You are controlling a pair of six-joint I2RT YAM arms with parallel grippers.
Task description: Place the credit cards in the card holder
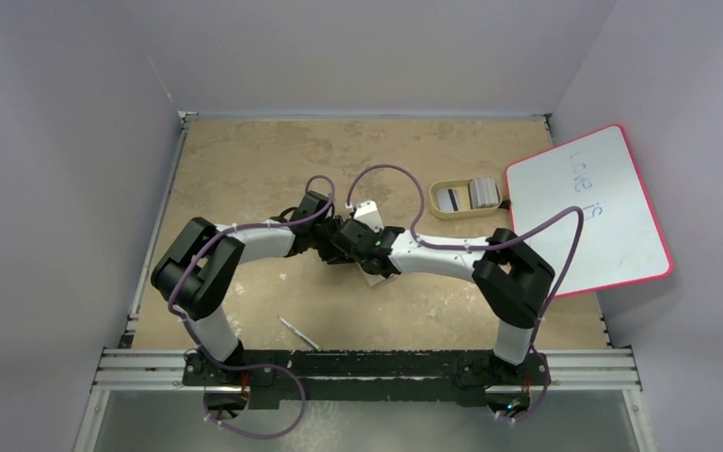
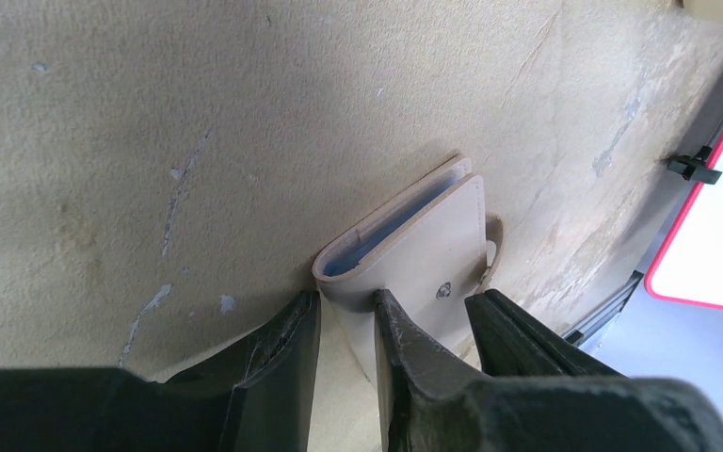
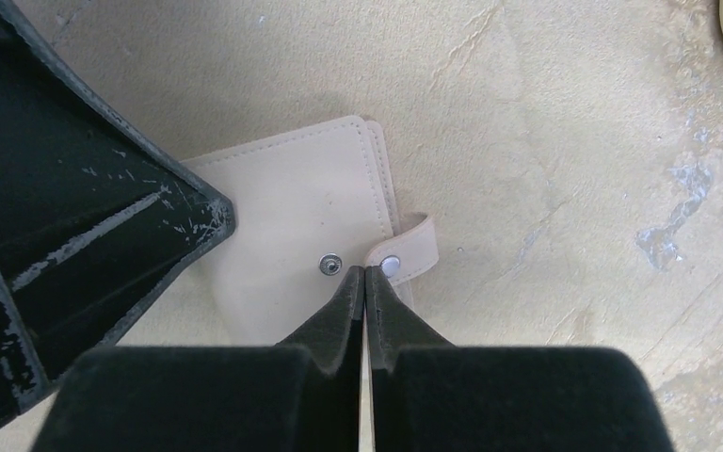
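Note:
A pale pink card holder (image 3: pixel 282 198) lies on the table at mid-workspace, largely covered by my arms in the top view. Its folded side sits between the fingers of my left gripper, which is closed around it; the pocket gapes there, dark bluish inside. My right gripper is shut with nothing between its fingers, tips at the edge of the strap (image 3: pixel 418 249). That snap strap lies outside the fingers, unfastened, beside the metal stud (image 3: pixel 330 265). Grey cards (image 1: pixel 483 193) and one pale, dark-striped card (image 1: pixel 448 200) rest in a box.
The beige box (image 1: pixel 463 214) stands at the back right, against the whiteboard (image 1: pixel 584 226) with its pink rim. A pen (image 1: pixel 299 333) lies near the front left. Bare table (image 1: pixel 264 160) spreads behind the arms. Both arms' ends meet closely over the holder.

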